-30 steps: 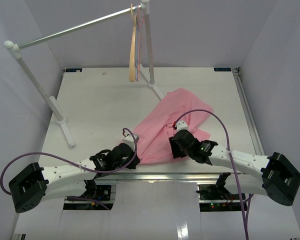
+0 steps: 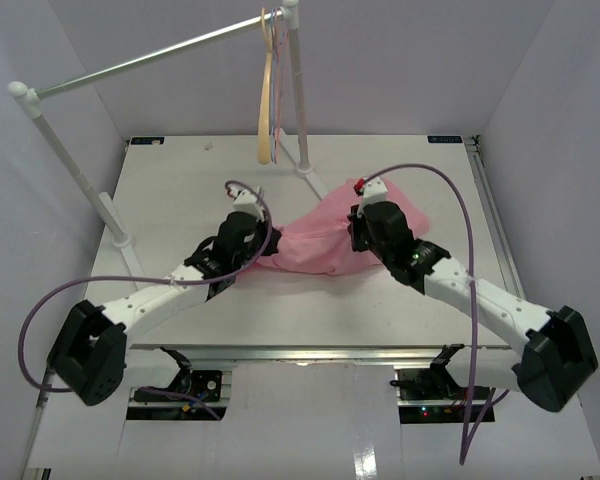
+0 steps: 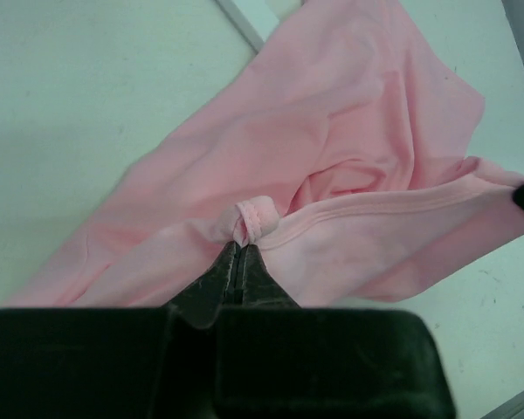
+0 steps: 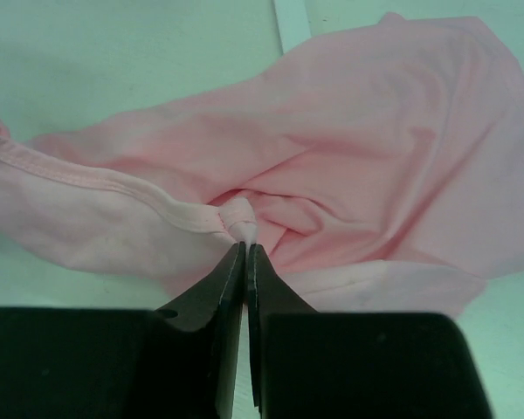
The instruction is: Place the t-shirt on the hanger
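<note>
A pink T-shirt (image 2: 322, 248) is bunched and partly lifted over the white table. My left gripper is shut on a folded edge of it, and my right gripper is shut on another point of the same edge, so a banded strip stretches between them. The rest of the shirt trails behind, toward the back right of the table in the top view. A wooden hanger (image 2: 264, 110) hangs with other thin hangers at the end of the rail.
The white rack (image 2: 150, 56) stands over the left and back of the table, one foot (image 2: 312, 182) beside the shirt. The back left of the tabletop (image 2: 185, 175) is clear.
Both grippers have risen and moved toward the back of the table with the shirt's edge, drawing its front away from the front rail.
</note>
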